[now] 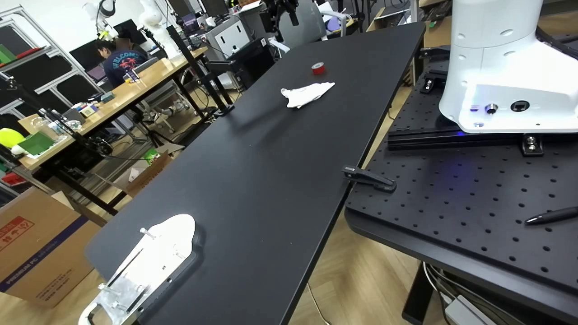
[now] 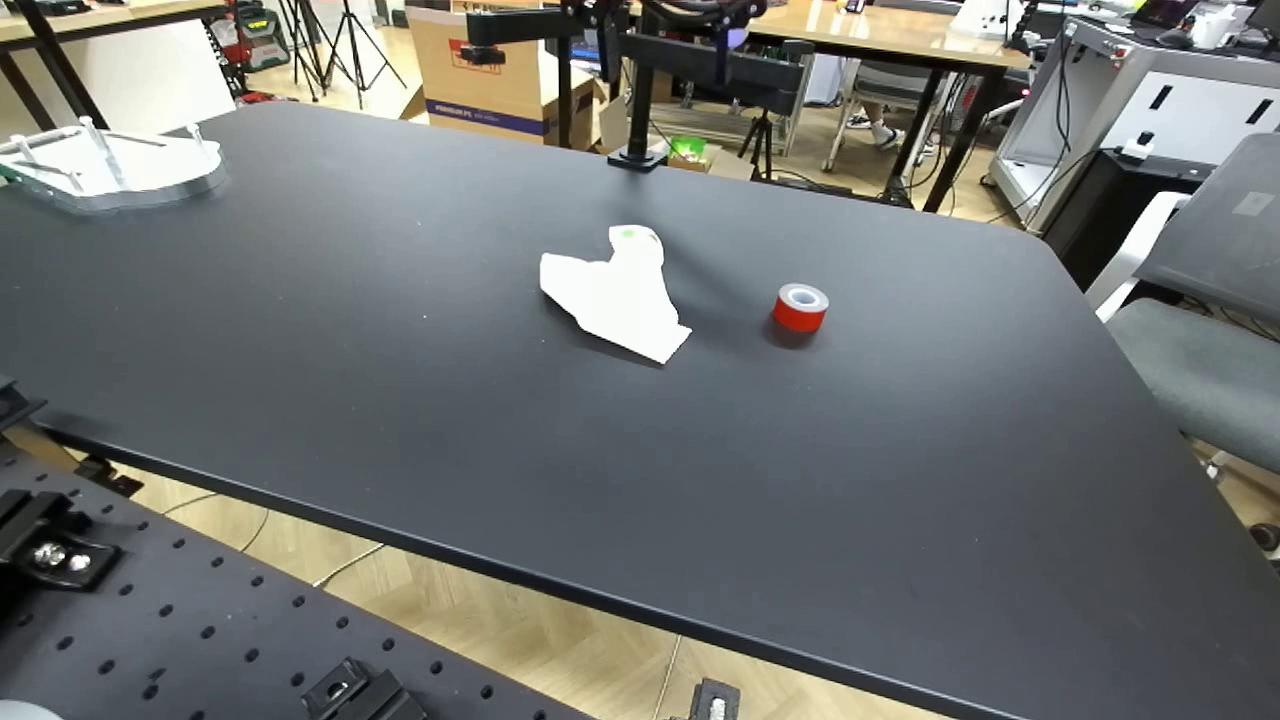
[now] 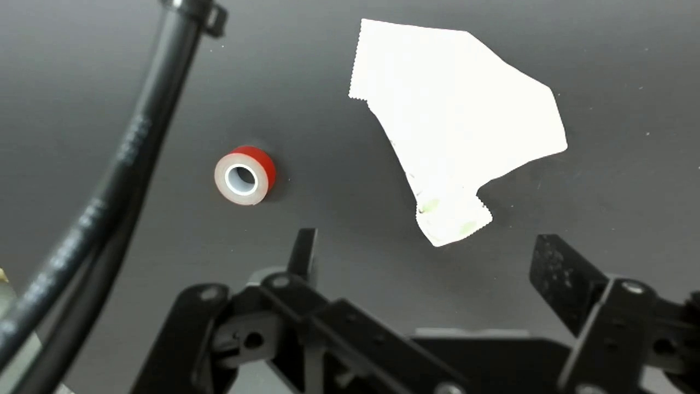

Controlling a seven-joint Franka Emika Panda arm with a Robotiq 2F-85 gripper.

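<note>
A folded white cloth (image 3: 453,111) lies flat on the black table, narrow end towards my gripper in the wrist view. To the cloth's left there, a red tape roll (image 3: 262,164) rests on its own. My gripper stands open above the table, its fingers wide apart and nothing between them. In exterior view 2 the cloth (image 2: 618,300) is mid-table with the tape roll (image 2: 800,308) to its right, and the gripper (image 2: 666,46) hangs at the top edge, partly cut off. Exterior view 1 shows the gripper (image 1: 279,19) at the top edge, higher than the cloth (image 1: 306,95) and the tape roll (image 1: 318,68).
A white board with upright pegs (image 1: 157,260) sits at the far end of the table. The robot's white base (image 1: 504,76) stands on a perforated black plate (image 1: 460,200), across a gap from the table. Much of the tabletop (image 2: 480,420) is bare.
</note>
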